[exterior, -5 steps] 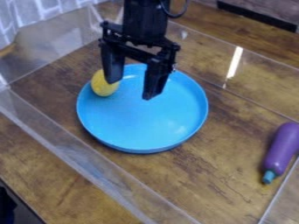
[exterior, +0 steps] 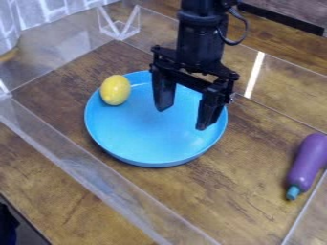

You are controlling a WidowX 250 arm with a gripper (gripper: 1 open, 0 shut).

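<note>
My black gripper (exterior: pixel 185 103) hangs over the right part of a blue plate (exterior: pixel 143 134), its two fingers apart and pointing down, with nothing seen between them. A yellow object (exterior: pixel 115 89), rounded like a lemon, rests on the plate's upper left, to the left of the gripper and apart from it.
A purple eggplant-like object (exterior: pixel 305 165) lies on the wooden table (exterior: pixel 205 206) at the far right. Clear plastic walls edge the area at left and front. The table between plate and eggplant is bare.
My gripper has moved right, away from the yellow object toward the plate's right side. The yellow object, plate and purple object look unmoved.
</note>
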